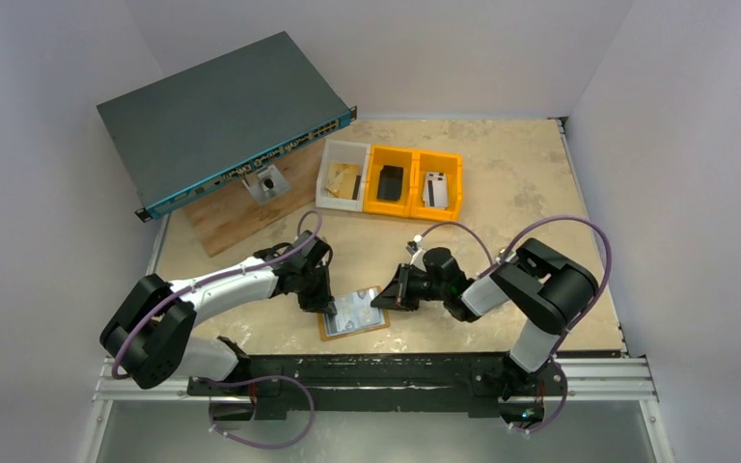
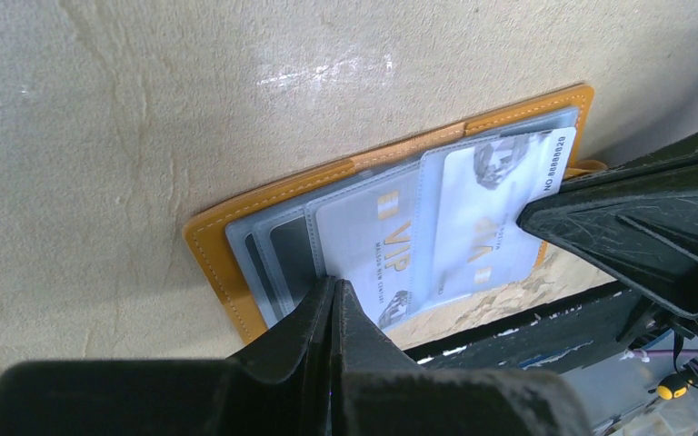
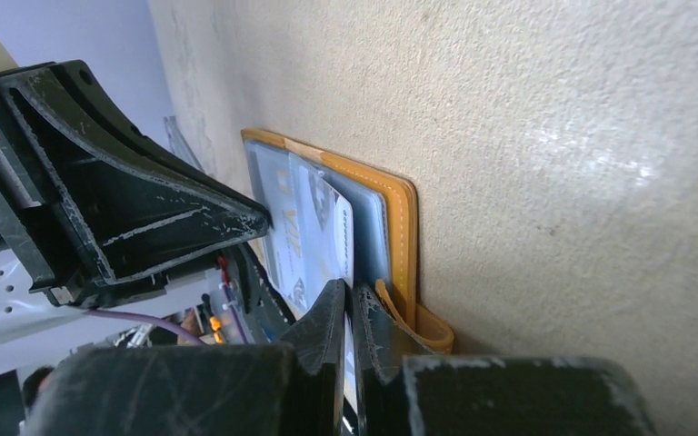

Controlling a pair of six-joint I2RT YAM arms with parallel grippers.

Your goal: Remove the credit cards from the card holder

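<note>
The tan leather card holder lies open on the table, its clear sleeves fanned out. My right gripper is shut on the edge of a white VIP card. That card reaches near the holder's right end, its left part seemingly behind the clear sleeve. Another VIP card sits in the sleeve to its left. At the holder's left end, my left gripper is shut, its tips together against the sleeves, apparently with nothing between them. From above, both grippers hide the holder's ends.
A white bin and two orange bins with objects inside stand at the back. A large dark panel overhangs the left rear. Bare table stretches right of the holder, whose near side faces the table's front edge.
</note>
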